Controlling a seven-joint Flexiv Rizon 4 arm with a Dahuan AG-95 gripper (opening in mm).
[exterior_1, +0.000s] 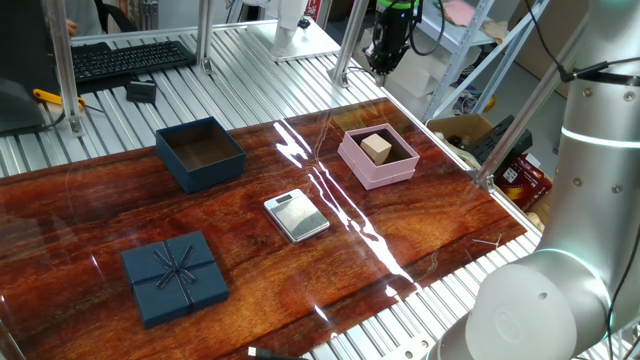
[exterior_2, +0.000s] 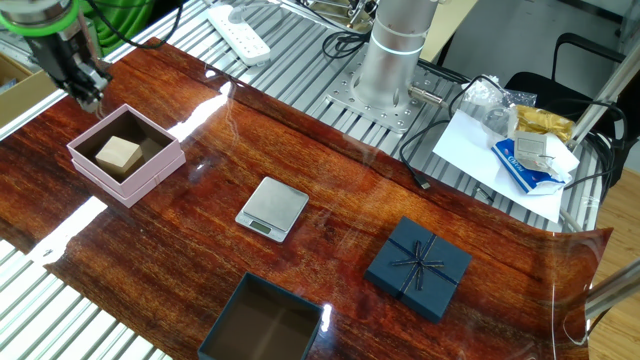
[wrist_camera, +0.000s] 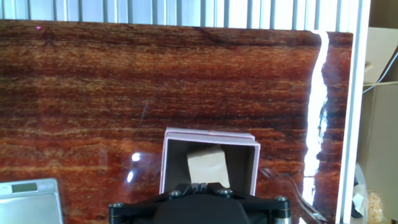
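Note:
The pink box (exterior_1: 378, 172) stands lidless at the table's far right end, with a pale wooden block (exterior_1: 376, 148) inside it. My gripper (exterior_2: 93, 106) hangs above and beyond this box, apart from it. At the bottom of the wrist view my gripper looks shut, its tips together and nothing visible between them; it covers the near part of the pink box (wrist_camera: 211, 136) and the lower end of the block (wrist_camera: 208, 168). A small silver scale (exterior_1: 297, 215) lies mid-table. The dark blue box (exterior_1: 201, 169) is open and empty; its bow-tied lid (exterior_1: 174, 279) lies apart.
A glossy wood-grain sheet (exterior_2: 330, 190) covers the ribbed metal table. Metal posts (exterior_1: 204, 35) rise along its edge. A power strip (exterior_2: 240, 37) and a white sheet (exterior_2: 465, 160) with packets lie near the arm's base. Bare surface separates the scale from the boxes.

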